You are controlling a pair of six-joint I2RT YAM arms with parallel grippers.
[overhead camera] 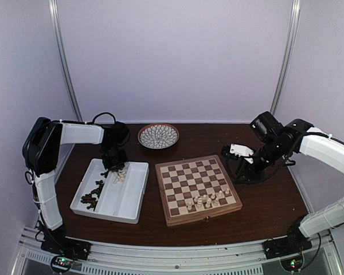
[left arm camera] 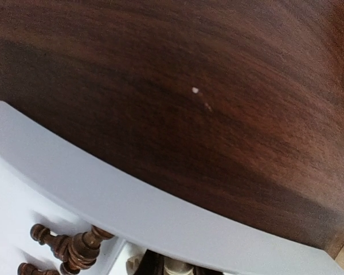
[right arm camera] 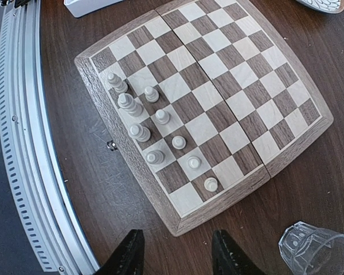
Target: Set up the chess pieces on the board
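The wooden chessboard (overhead camera: 190,180) lies open on the table, with several pale pieces standing along its near right side; among them is a tall pale piece (right arm camera: 129,103). My left gripper is low in the white tray (overhead camera: 135,195), its fingers closed around a pale piece (left arm camera: 178,266) seen only in part at the frame's bottom edge. Dark brown pieces (left arm camera: 80,247) lie in the tray's left compartment, and loose pale pieces (overhead camera: 120,175) lie beside the left gripper. Off the board's edge, my right gripper stands open and empty, its fingertips apart.
A patterned plate (overhead camera: 158,136) sits behind the board. In the right wrist view a clear glass (right arm camera: 315,249) lies or stands near the board's corner; which, I cannot tell. Bare table separates tray and board.
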